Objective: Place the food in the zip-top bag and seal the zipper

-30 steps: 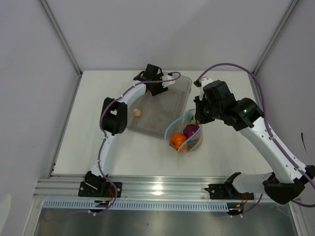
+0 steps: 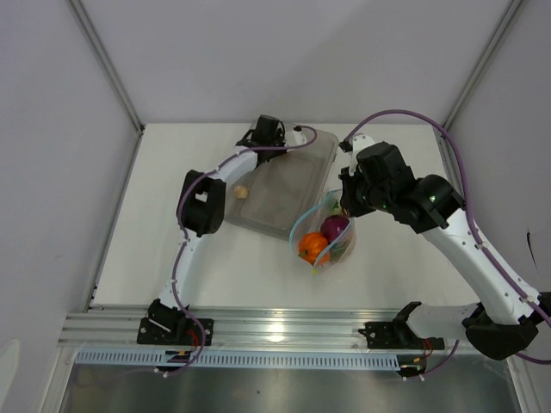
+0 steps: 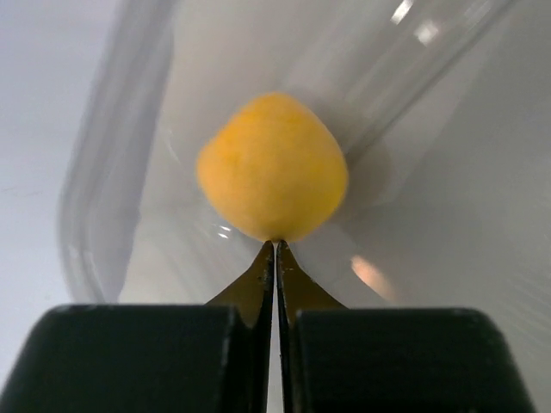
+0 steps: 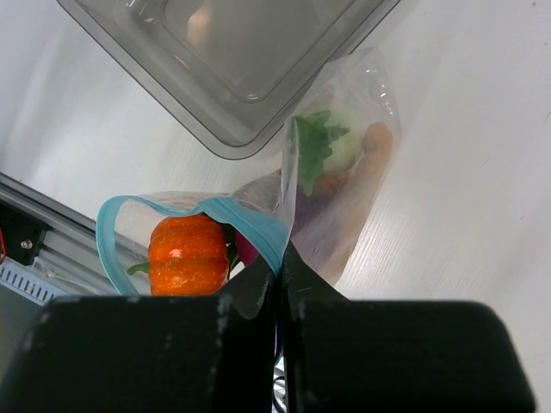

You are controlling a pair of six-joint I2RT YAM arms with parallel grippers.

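A yellow round food item [image 3: 274, 168] rests in a corner of the clear tray [image 2: 288, 189], against its walls. Just in front of it in the left wrist view, my left gripper is shut with nothing between its fingertips; the food lies beyond the tips. My right gripper is shut on the blue zipper edge of the zip top bag [image 4: 258, 224]. The bag's mouth gapes, showing an orange pumpkin [image 4: 188, 256]; a purple item [image 2: 334, 227] and a green leafy piece [image 4: 315, 148] are also inside.
A small tan item [image 2: 241, 192] sits at the tray's left side. The bag stands close by the tray's near right corner. White table [image 2: 198, 280] lies bare in front and to the left.
My left fingers have come together from a spread position, with the yellow food still in front of them. My left gripper has missed the yellow food in the tray's corner, closing just short of it. The tray has shifted slightly. My right gripper keeps its place at the bag.
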